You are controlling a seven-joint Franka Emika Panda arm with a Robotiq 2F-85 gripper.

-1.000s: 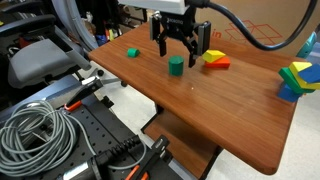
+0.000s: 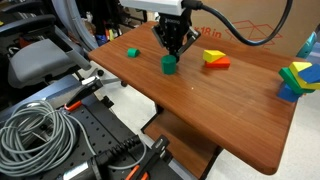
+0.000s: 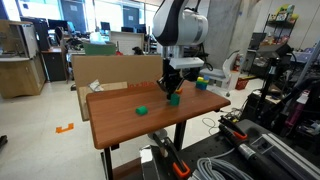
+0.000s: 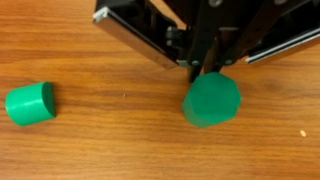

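A green cylinder point(image 2: 168, 64) stands on the wooden table, right by the fingertips of my gripper point(image 2: 178, 55). In the wrist view the flat end of this cylinder point(image 4: 211, 101) faces the camera, and my gripper has its fingers close together at the cylinder's edge rather than clearly on both sides of it. Whether anything is pinched between them is hidden. A second, smaller green cylinder point(image 4: 31, 103) lies apart at the left of the wrist view; it also shows as a green block point(image 2: 132, 51) near the table's far left.
Red and yellow blocks point(image 2: 215, 61) sit close behind, to the right of the gripper. A stack of coloured blocks point(image 2: 297, 80) stands at the table's right edge. The table's front right point(image 2: 235, 115) is clear.
The fingers, wide apart around the cylinder a second ago, have come close together. The green cylinder has shifted slightly left in the exterior view and now sits beside the fingertips.
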